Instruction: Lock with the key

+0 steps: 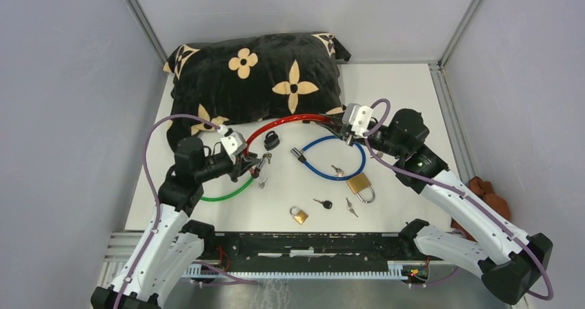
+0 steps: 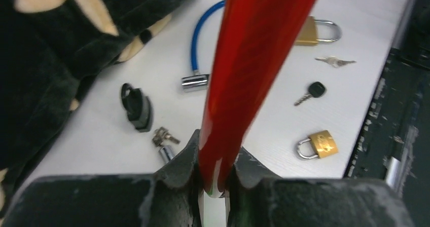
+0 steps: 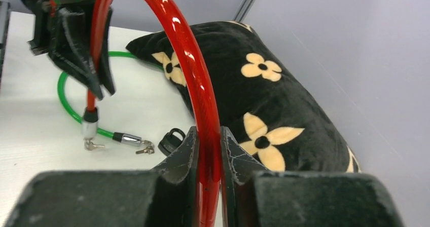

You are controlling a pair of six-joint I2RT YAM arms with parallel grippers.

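The red cable lock [image 1: 290,119] arches between my two raised grippers. Its lower end is in my left gripper [image 1: 256,166], shut on the red tube [image 2: 248,70]. In the right wrist view, a metal lock cylinder [image 3: 90,129] with small keys [image 3: 93,145] hangs below the left fingers [image 3: 81,62]. My right gripper has its fingers on both sides of the tube, close against it, at the upper end. The red lock's other tip is hidden in both wrist views.
A green cable lock [image 3: 63,92] lies under the left gripper. A blue cable lock [image 1: 319,172], brass padlocks [image 1: 299,215], loose keys [image 1: 323,203] and a black padlock [image 2: 137,108] lie on the white table. A dark flowered pillow [image 1: 259,81] fills the back.
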